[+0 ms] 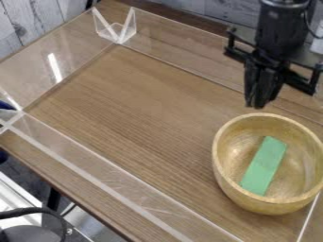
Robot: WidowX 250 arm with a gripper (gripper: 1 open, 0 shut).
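A wooden bowl (225,159) sits at the lower right of the table, with a green rectangular block (263,165) lying inside it. Above and behind the bowl, my black gripper (256,97) hangs over the table, clear of the block, its fingers pointing down. It looks shut, with nothing seen between the fingertips.
The wooden table (120,113) is mostly bare to the left and middle. A clear plastic object (115,25) stands at the back left. Black cables or fittings lie at the lower left edge.
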